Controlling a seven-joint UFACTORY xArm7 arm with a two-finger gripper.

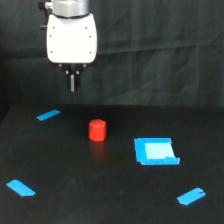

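Observation:
A small red block [97, 130] stands on the dark table a little left of the middle. To its right lies a white square patch [158, 150] bordered with blue tape [143, 155]. My gripper [72, 88] hangs over the back left of the table, above and to the left of the red block and apart from it. Its slim dark fingers point down and blend into the dark backdrop, so how they stand is too small to tell.
Short strips of blue tape mark the table at the back left [48, 115], front left [20, 188] and front right [191, 196]. A dark curtain [150, 60] hangs behind. The rest of the tabletop is clear.

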